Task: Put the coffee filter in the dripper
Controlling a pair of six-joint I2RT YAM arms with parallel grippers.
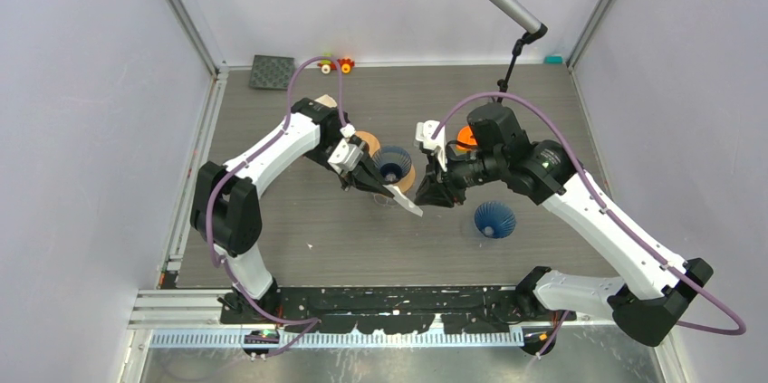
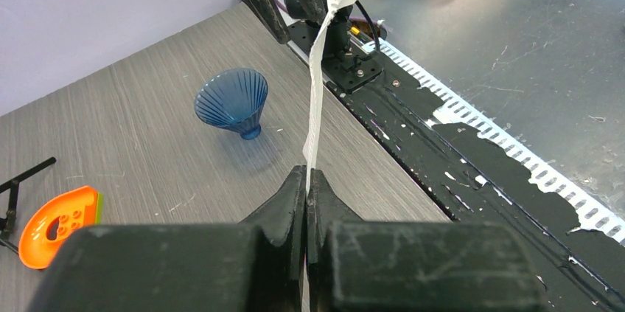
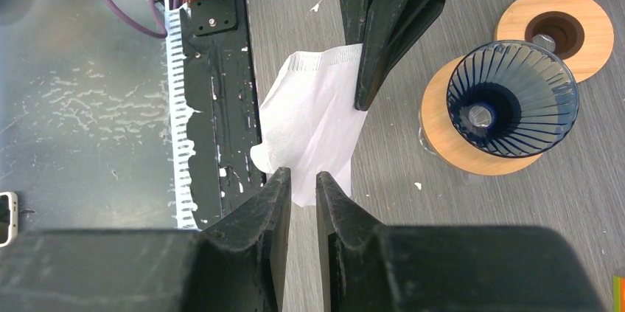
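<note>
A white paper filter [image 1: 404,204] [image 2: 317,76] [image 3: 309,120] is pinched in my left gripper [image 1: 385,191], which is shut on it. My right gripper [image 1: 424,199] is part open just beside the filter's free end, the paper lying beyond its fingertips in the right wrist view; whether they touch it I cannot tell. A blue ribbed dripper [image 3: 542,105] sits in a wooden ring stand [image 3: 442,131], behind the grippers in the top view. A second blue cone [image 1: 494,218] [image 2: 228,98] stands alone on the table at the right.
Another wooden stand [image 3: 597,39] is beside the dripper. An orange toy piece [image 2: 44,245] lies behind the right arm, near a black microphone stand [image 1: 507,66]. A dark mat [image 1: 270,72] and small toys [image 1: 345,66] are at the back. The front-left table is clear.
</note>
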